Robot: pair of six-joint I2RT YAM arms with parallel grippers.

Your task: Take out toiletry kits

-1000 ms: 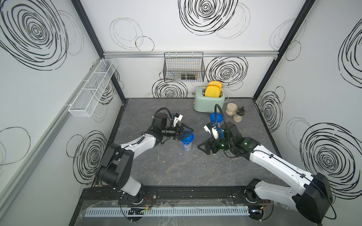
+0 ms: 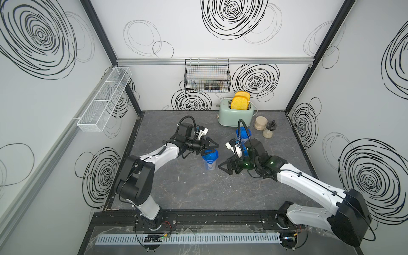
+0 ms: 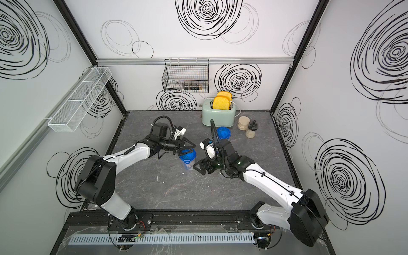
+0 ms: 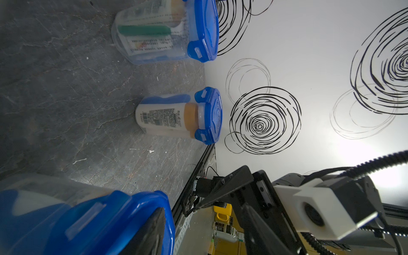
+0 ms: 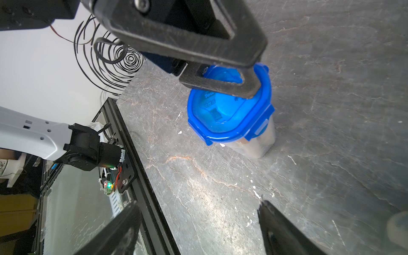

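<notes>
A blue-lidded clear container (image 2: 210, 164) stands mid-table; my left gripper (image 2: 209, 148) is at its lid (image 5: 221, 110), fingers apart. My right gripper (image 2: 226, 166) (image 3: 199, 167) stands open just right of it, fingertips apart over bare table in the right wrist view, nothing between them. Another blue-lidded container (image 3: 223, 132) is behind the right arm. The left wrist view shows two upright containers with items inside (image 4: 163, 114) (image 4: 150, 34).
A green toaster (image 2: 234, 116) with yellow slices, a beige jar (image 2: 260, 123) and a dispenser (image 2: 268, 130) stand at the back right. A black basket (image 2: 207, 78) and white rack (image 2: 102, 102) hang on the walls. The front table is clear.
My left gripper has moved slightly back and up to the container's lid. My right gripper has moved a little leftward, toward that container.
</notes>
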